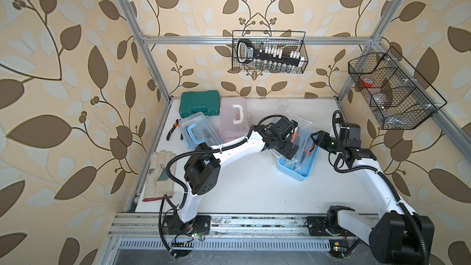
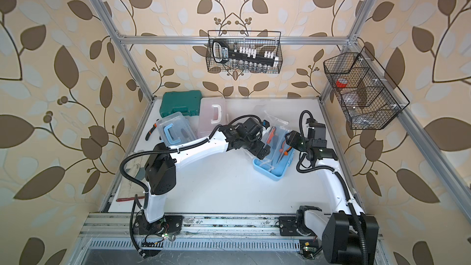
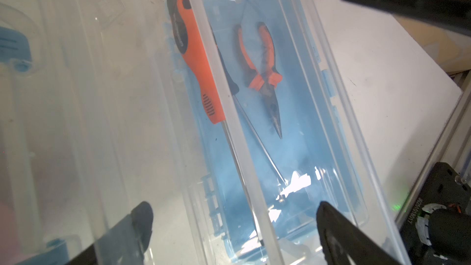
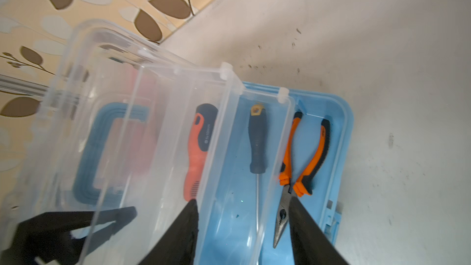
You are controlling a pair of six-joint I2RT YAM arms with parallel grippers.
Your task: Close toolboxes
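A blue toolbox [image 1: 294,170] with screwdrivers [image 4: 256,142] and orange-handled pliers [image 4: 314,164] inside sits at the right of the table. Its clear lid [image 4: 117,83] stands raised over the box, tilted. My left gripper is at the lid, fingers apart on either side of the clear plastic in its wrist view; whether it grips the lid cannot be told. My right gripper is above the box's right part, fingers apart, nothing seen held.
A closed-looking green case [image 1: 199,103], a pink box [image 1: 230,117], a clear box with blue handle [image 1: 206,132], loose pliers [image 1: 172,128] and gloves [image 1: 157,176] occupy the left and back. The front middle is clear. Wire baskets [image 1: 392,93] hang on the walls.
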